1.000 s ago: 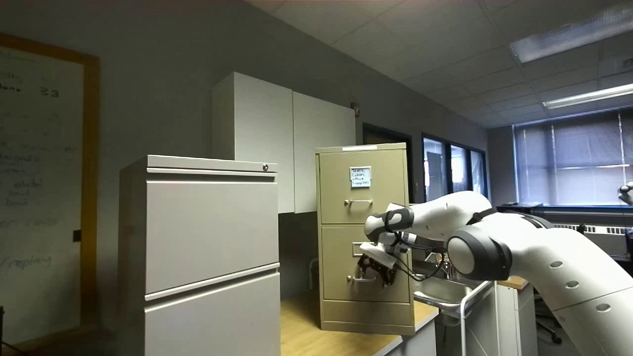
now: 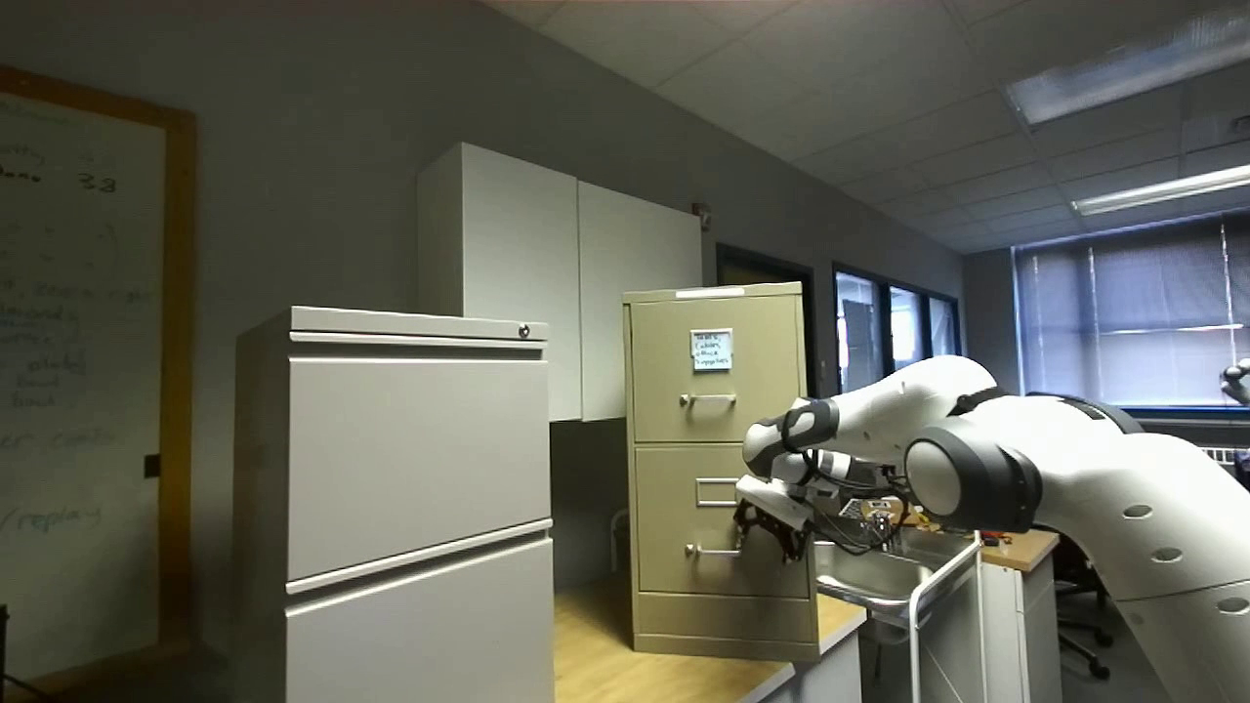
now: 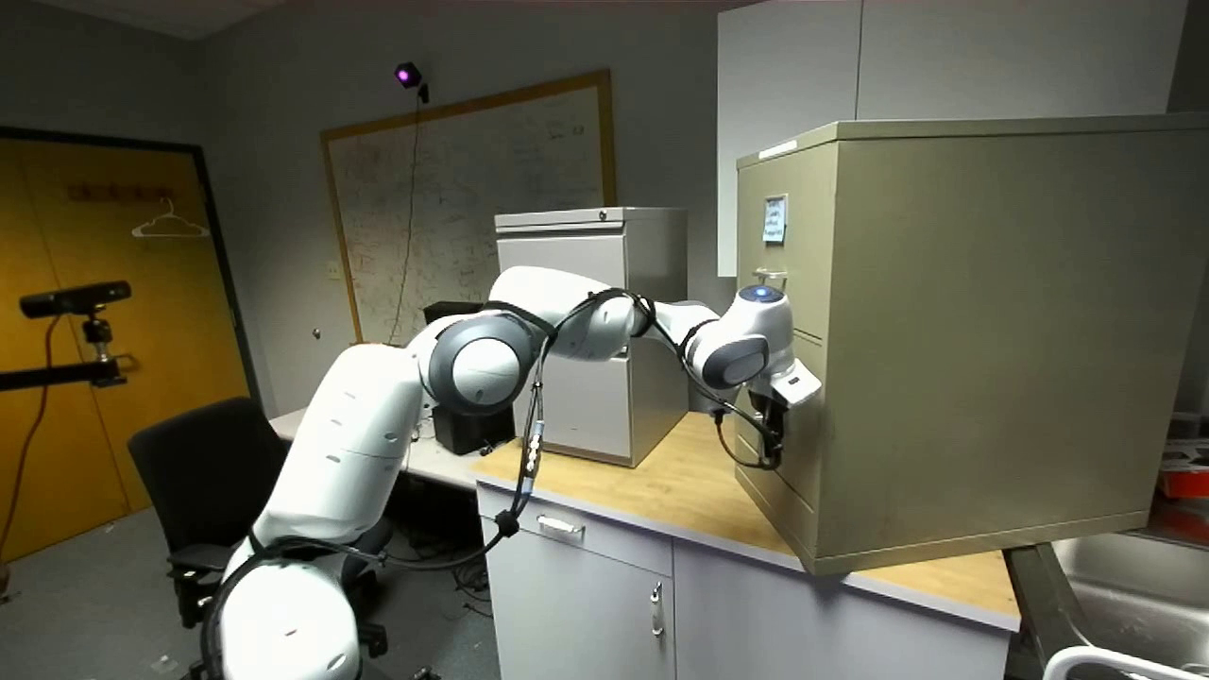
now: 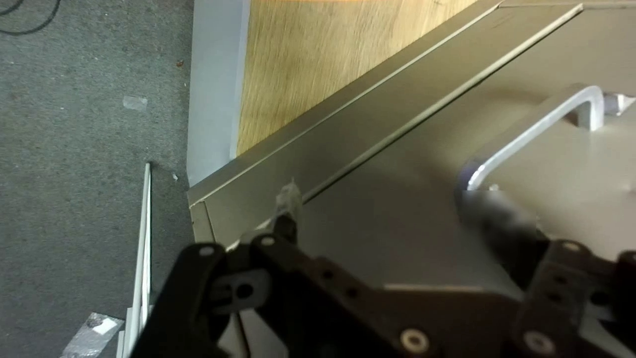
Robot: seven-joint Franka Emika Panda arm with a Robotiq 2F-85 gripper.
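Note:
A tan two-drawer filing cabinet [image 2: 721,609] stands on the wooden counter with both drawers closed. Its lower drawer handle [image 2: 715,552] is a silver bar, also large in the wrist view as a handle [image 4: 536,131]. My gripper is open in front of the lower drawer, its two fingers spread wide with only the drawer face behind the gap. The right finger [image 4: 498,212] overlaps the near end of the handle in the wrist view; whether they touch, I cannot tell. Exterior view 2 shows the gripper from the side, close to the cabinet front.
A grey filing cabinet [image 2: 416,457] stands to the left, and white wall cabinets [image 2: 639,281] hang behind. Bare wooden counter [image 3: 680,487] lies between the two filing cabinets. A metal sink [image 2: 873,574] is on the right. Cables [image 3: 533,453] hang off the arm.
In exterior view 1 the arm and gripper have shifted a little to the right, from in front of the lower handle to its right end. The cabinet has not moved.

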